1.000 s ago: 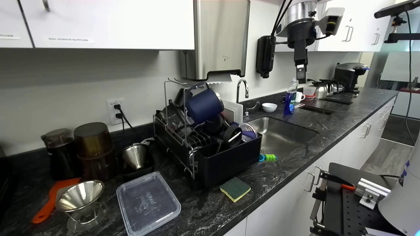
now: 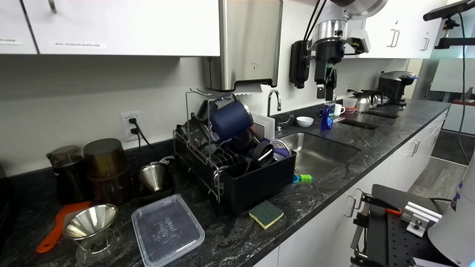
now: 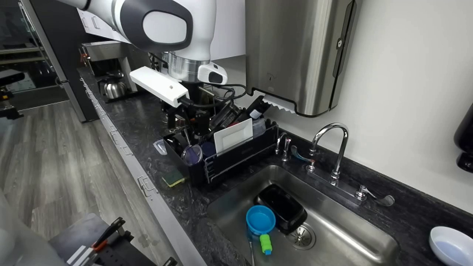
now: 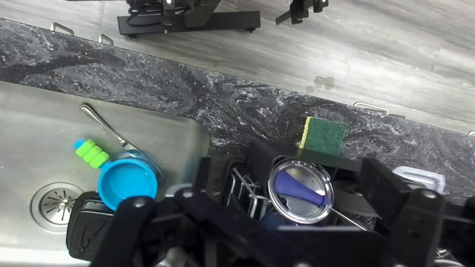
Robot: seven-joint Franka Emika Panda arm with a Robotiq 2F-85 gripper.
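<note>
My gripper hangs high over the sink end of the dish rack, fingers spread wide with nothing held between them. In exterior view 1 the same gripper [image 2: 327, 91] points down, overlapping the soap bottle behind it. Far below, the black dish rack [image 2: 262, 187] is packed with dishes, among them a dark blue mug [image 2: 231, 120] and a white square plate [image 3: 234, 136]. Between my fingers in the wrist view shows a round clear-rimmed item [image 4: 300, 191] with a purple handle-like piece across it. My own fingers and mount hide part of the rack there.
A blue cup with a green handle [image 4: 127, 182], a utensil [image 4: 107, 127] and a black tray [image 3: 281, 208] lie in the sink [image 3: 350, 239]. A sponge [image 2: 266, 213] and a clear lid [image 2: 167, 229] rest on the counter. The faucet [image 3: 341, 146] and towel dispenser [image 2: 251, 42] stand behind.
In exterior view 1 my gripper has shifted left and turned about its vertical axis, its fingertips now slightly lower. The dishes and counter items have stayed put.
</note>
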